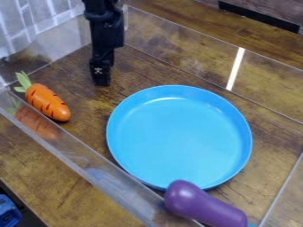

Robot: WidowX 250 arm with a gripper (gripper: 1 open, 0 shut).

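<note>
My black gripper (pixel 102 73) is low over the wooden floor of a clear-walled bin at the upper left, open, with nothing visible between its fingers. An orange toy carrot (pixel 45 99) with a green top lies at the left, below and left of the gripper. A large blue plate (pixel 179 134) takes up the middle right. A purple eggplant (pixel 205 205) lies at the bottom right, near the plate's lower edge.
Clear plastic walls (pixel 95 168) border the work area. Bare wood lies between the carrot, gripper and plate, and to the right of the plate. A blue object (pixel 7 213) sits outside at the lower left corner.
</note>
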